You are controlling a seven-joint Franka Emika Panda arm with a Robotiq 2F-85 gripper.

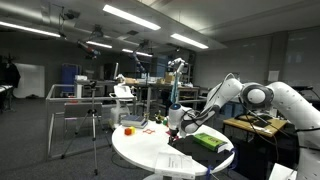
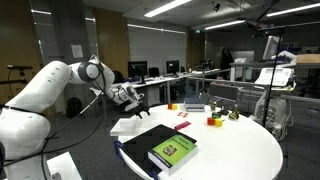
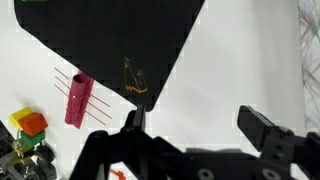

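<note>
My gripper is open, its two dark fingers wide apart over the white tabletop. Between them is only bare table. A black mat or sheet (image 3: 125, 45) with a small orange mark near its corner lies ahead of the fingers in the wrist view. In the second exterior view, a green box or book (image 2: 173, 150) rests on the dark sheet, and my gripper hangs over the table beyond a flat white item (image 2: 127, 126). The first exterior view has the gripper (image 1: 176, 135) above the table's middle.
A red cylinder (image 3: 77, 98) and coloured blocks (image 3: 33, 122) are at the left of the wrist view. Toward the far side stand red and yellow blocks (image 2: 214, 121). A pale striped thing (image 3: 308, 65) fills the right edge. The table's right part (image 2: 248, 145) is otherwise clear.
</note>
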